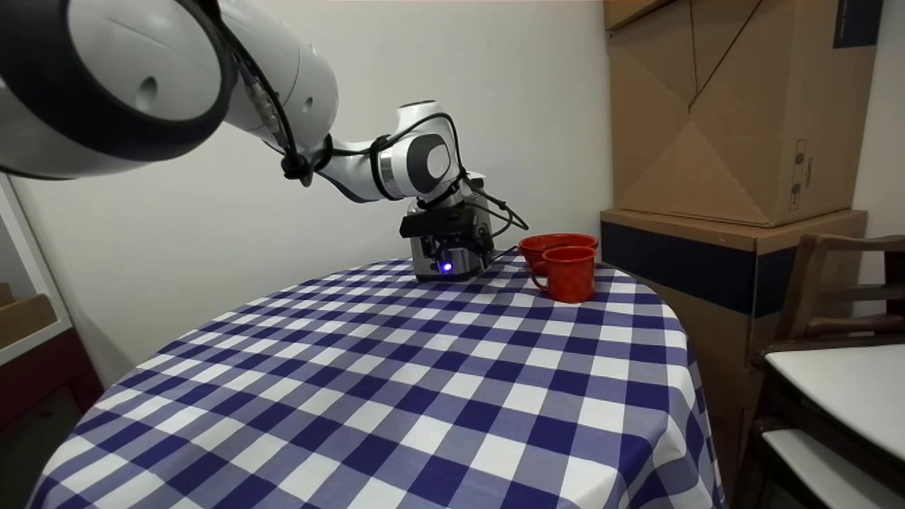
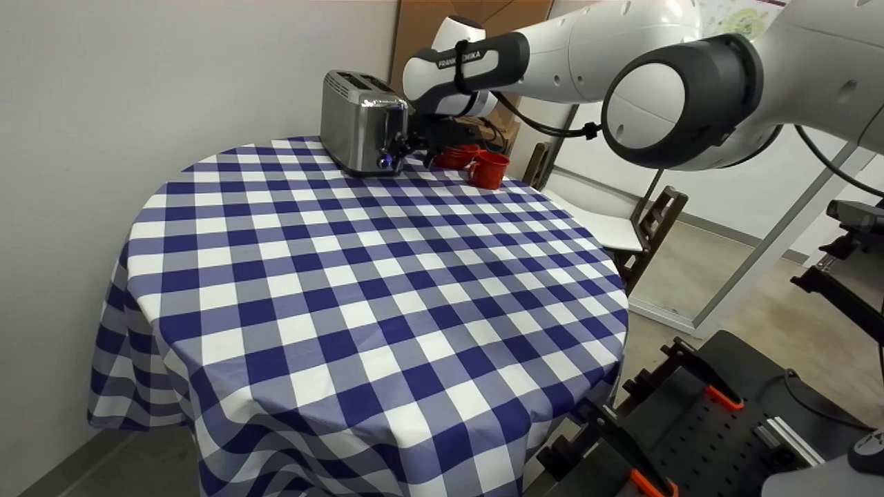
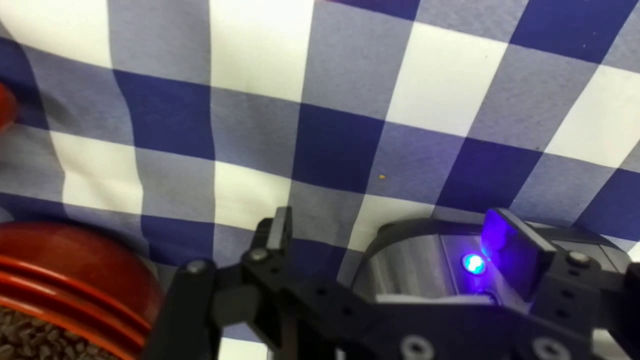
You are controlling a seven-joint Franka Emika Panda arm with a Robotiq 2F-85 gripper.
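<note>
A silver toaster [image 2: 340, 124] stands at the back of the checked table, near the wall. My gripper is down at its front end, with its two fingers set wide apart. In the wrist view, one finger [image 3: 517, 252] overlaps the toaster's front beside a glowing blue light [image 3: 474, 264]; whether it touches cannot be seen. The other finger [image 3: 279, 231] is over bare cloth beyond the toaster's side. Nothing appears held between them. From exterior view 1, the gripper [image 1: 445, 250] hides much of the toaster [image 1: 464, 264].
Close beside the gripper is a red bowl [image 3: 66, 258] holding brown pellets. A red mug [image 1: 572, 276] stands in front of that bowl. The rest of the checked tablecloth [image 2: 331, 273] is clear. Cardboard boxes [image 1: 696, 127] and a chair [image 1: 836, 288] stand beyond the table.
</note>
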